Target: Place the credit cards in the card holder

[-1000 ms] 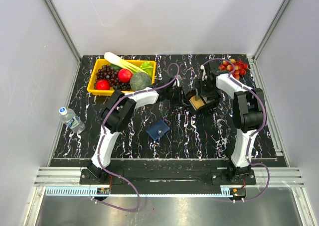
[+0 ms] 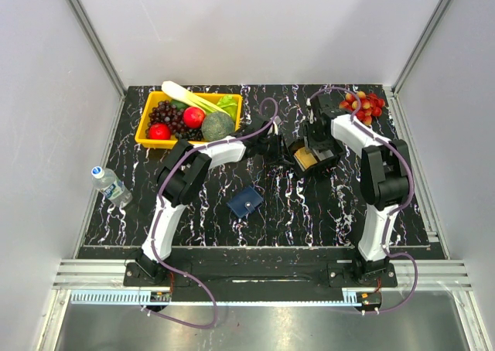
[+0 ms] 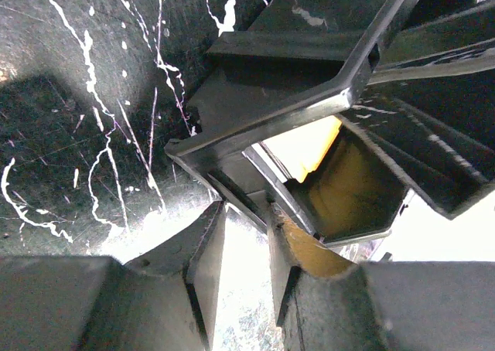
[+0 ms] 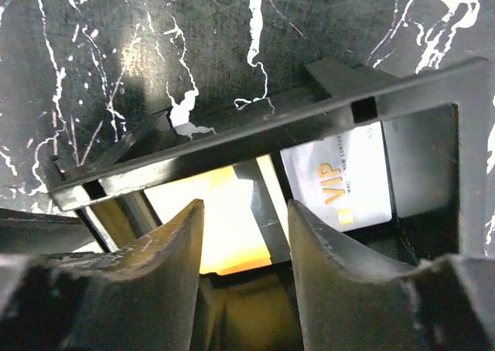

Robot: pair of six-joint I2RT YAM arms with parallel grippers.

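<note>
A black card holder (image 2: 325, 162) lies right of centre in the top view. My left gripper is shut on its near end. Inside, a gold card (image 4: 209, 219) and a white VIP card (image 4: 336, 177) sit in separate sections. My right gripper is over the holder, part open, fingertips at the gold card; whether anything is between them is unclear. A blue wallet-like case (image 2: 244, 202) lies on the table, below centre.
A yellow fruit and vegetable basket (image 2: 141, 134) is back left, a water bottle (image 2: 111, 186) at the left edge, red grapes (image 2: 369, 107) back right. The front middle table is mostly clear.
My right gripper has shifted slightly over the holder, uncovering a little more of its contents in the top view. The left arm looks unmoved.
</note>
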